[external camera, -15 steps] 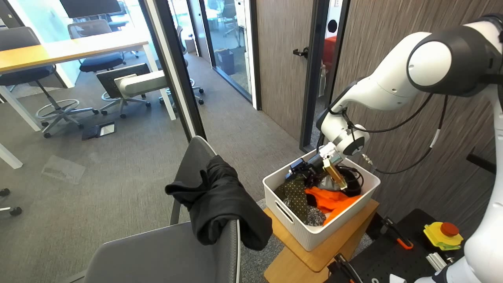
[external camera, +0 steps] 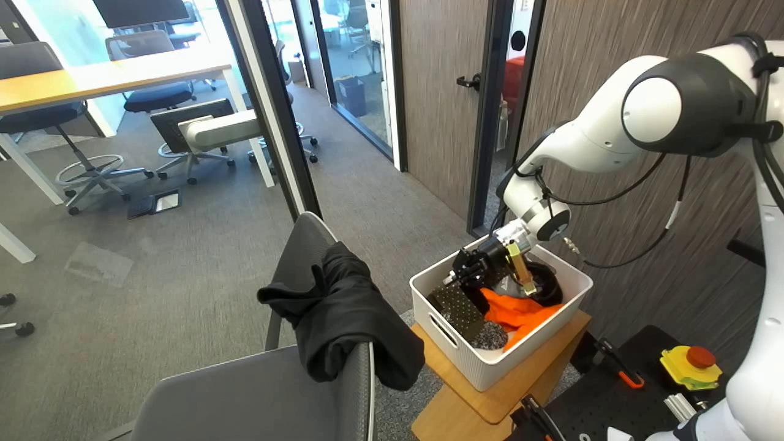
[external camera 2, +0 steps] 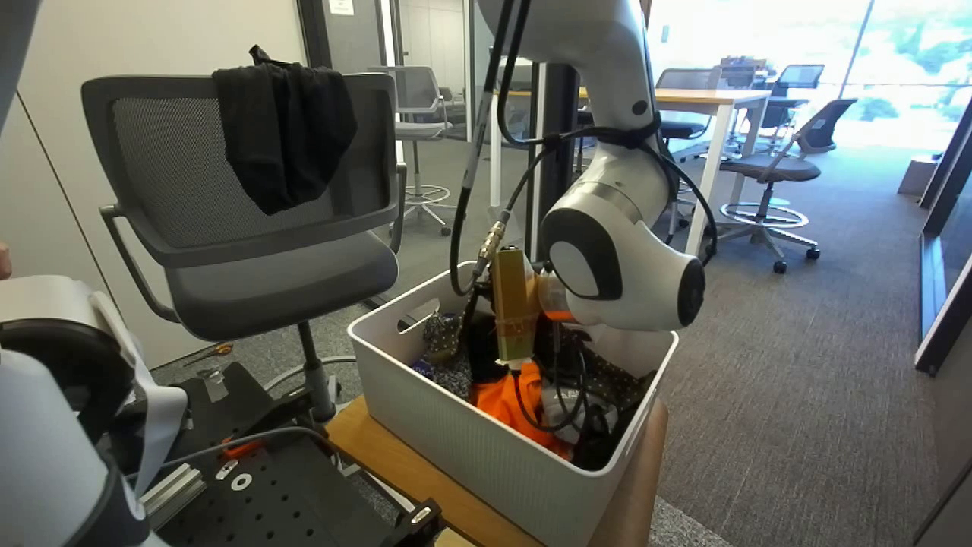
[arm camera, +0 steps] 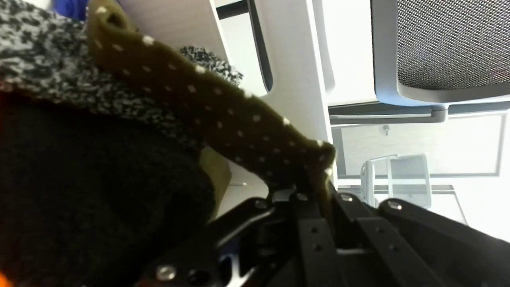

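Observation:
My gripper is shut on one edge of an olive cloth with white dots [arm camera: 229,114]. In the wrist view this cloth stretches from the fingertips toward the upper left, above the other clothes. In exterior view 1 the gripper [external camera: 453,276] is tilted inside the white basket [external camera: 459,359], near its far left wall, with the dotted cloth [external camera: 457,309] below it. An orange cloth [external camera: 518,312], a black-and-white speckled cloth [external camera: 490,337] and dark cloth [arm camera: 105,191] also lie in the basket. In exterior view 2 the arm hides the fingertips.
The basket stands on a wooden stool [external camera: 481,404]. A grey chair [external camera: 242,404] with a black garment [external camera: 360,316] over its backrest stands beside it. A black perforated board [external camera 2: 273,492] with tools is near the arm's base. Cables hang from the arm.
My gripper has shifted slightly and lifted a little at its fingertips. The dotted cloth looks more stretched out and flatter below it; the other clothes look the same.

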